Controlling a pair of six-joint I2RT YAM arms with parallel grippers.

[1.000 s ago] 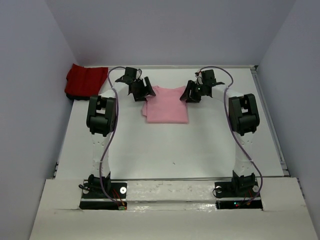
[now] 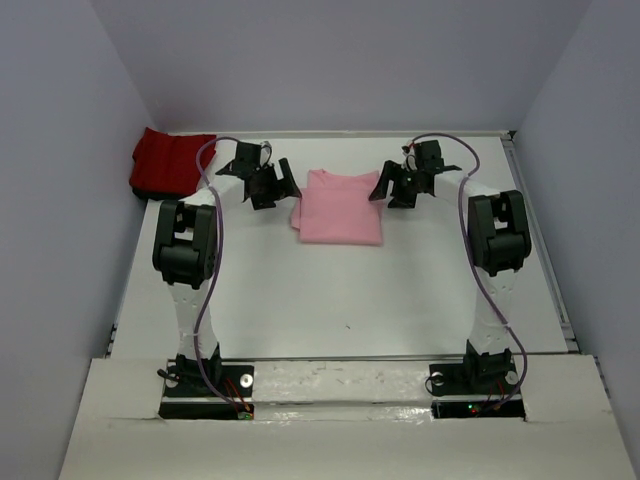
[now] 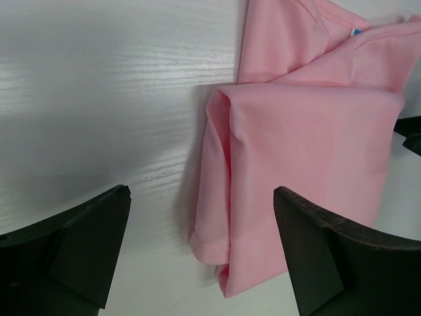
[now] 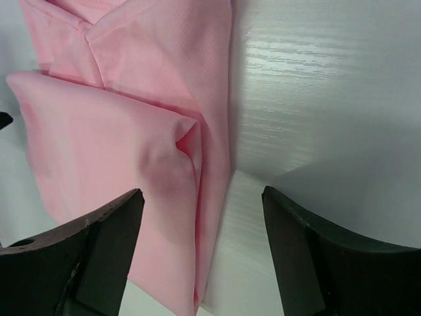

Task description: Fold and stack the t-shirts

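Observation:
A pink T-shirt [image 2: 340, 212] lies partly folded in the middle of the white table, its sides doubled over and its upper part showing beyond a folded panel. My left gripper [image 2: 280, 182] stands open at its left side; in the left wrist view the folded left edge [image 3: 214, 184] lies between and beyond the spread fingers. My right gripper [image 2: 385, 185] is open at the right side; the right wrist view shows the folded right edge [image 4: 207, 191] with nothing held.
A red folded stack [image 2: 170, 160] sits at the table's back left corner. The front of the table [image 2: 340, 300] is clear. Grey walls [image 2: 360, 60] enclose the back and sides.
Since a second ago the shirt has shifted slightly right. My left gripper has moved slightly left. My right gripper has moved slightly right.

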